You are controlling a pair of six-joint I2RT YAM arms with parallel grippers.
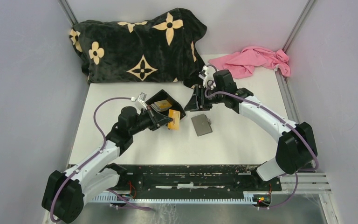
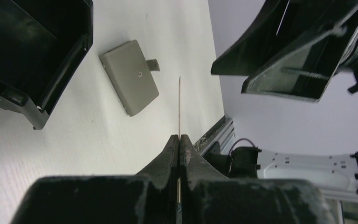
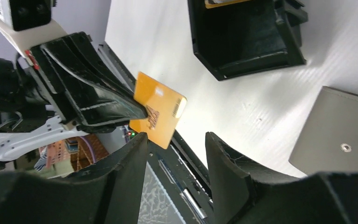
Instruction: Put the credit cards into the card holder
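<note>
An orange card [image 1: 175,120] is held by my left gripper [image 1: 169,121], which is shut on it; in the left wrist view the card [image 2: 179,107] appears edge-on as a thin upright line. The right wrist view shows the card's face [image 3: 161,109]. My right gripper [image 1: 196,105] stands open to the right of it, nothing between its fingers. A grey card holder [image 1: 201,125] with a small side tab lies on the table below the right gripper. A black open box [image 3: 242,60] behind the left gripper holds more cards [image 1: 163,104].
A dark patterned cushion [image 1: 135,46] fills the back of the table, with a pink cloth [image 1: 247,63] at the back right. The table's front and right parts [image 1: 242,144] are clear.
</note>
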